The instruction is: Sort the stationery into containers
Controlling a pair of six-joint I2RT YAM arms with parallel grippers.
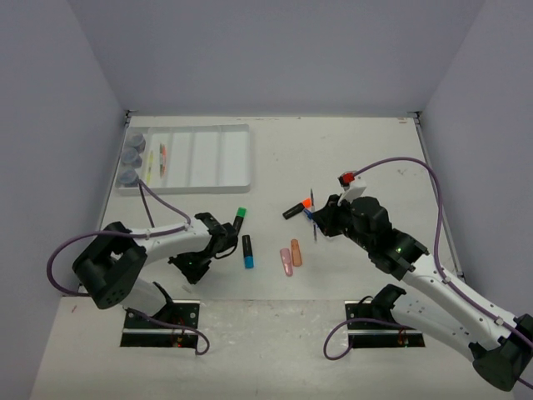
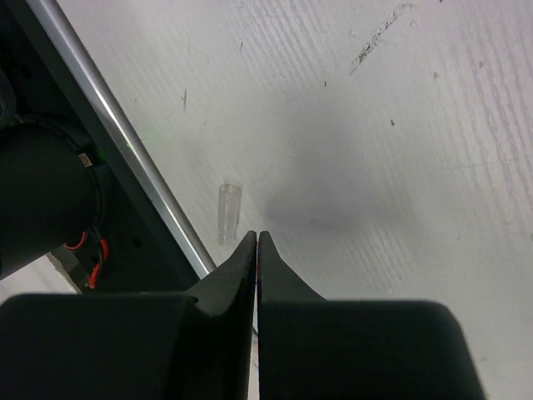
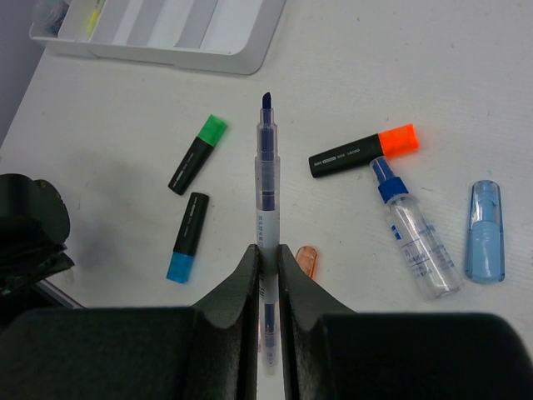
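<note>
A small clear pen cap [image 2: 229, 212] lies on the table near its metal edge, just beyond and left of my left gripper's tips in the left wrist view. My left gripper is shut, its fingertips touching each other with nothing between them. Across the table, my right gripper is shut around an uncapped dark-blue pen [image 3: 267, 179], tip pointing away. Highlighters lie loose: green-capped [image 3: 197, 155], blue-capped [image 3: 188, 237] and orange-capped [image 3: 364, 151]. A white compartment tray [image 1: 208, 188] at the back left holds a few pens.
A clear spray bottle [image 3: 420, 246] touches the orange-capped highlighter, with a light-blue item [image 3: 485, 242] to its right. Pink [image 1: 286, 262] and orange [image 1: 296, 252] items lie front centre. The metal edge rail [image 2: 137, 158] runs close beside the cap. The table's back right is clear.
</note>
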